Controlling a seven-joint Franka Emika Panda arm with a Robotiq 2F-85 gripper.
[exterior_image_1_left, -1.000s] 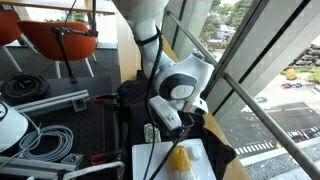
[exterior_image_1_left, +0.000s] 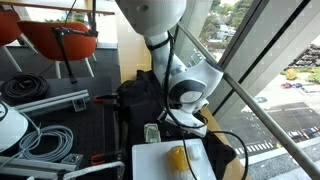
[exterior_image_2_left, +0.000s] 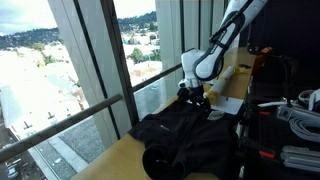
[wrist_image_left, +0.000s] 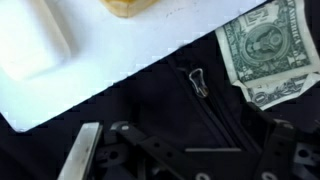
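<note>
My gripper stands open above black fabric (wrist_image_left: 130, 100), with nothing between its fingers. A zipper with a small metal pull (wrist_image_left: 199, 84) runs through that fabric, just ahead of the gap between the fingers in the wrist view. Dollar bills (wrist_image_left: 265, 45) lie on the fabric to the right. From the first exterior side, the gripper (exterior_image_1_left: 187, 122) is low over the dark fabric, behind the white board; the fingertips are hard to make out there.
A white board (exterior_image_1_left: 150, 162) lies in front of the gripper, carrying a yellow object (exterior_image_1_left: 181, 158) and a white one (wrist_image_left: 30, 38). Window glass and a slanting rail (exterior_image_1_left: 240, 90) bound one side. Coiled cables (exterior_image_1_left: 45, 142) lie on the other. Black fabric (exterior_image_2_left: 185, 130) covers much of the tabletop.
In exterior view 1 the arm and gripper have shifted to the right. The bills, the board and the things on it look unmoved.
</note>
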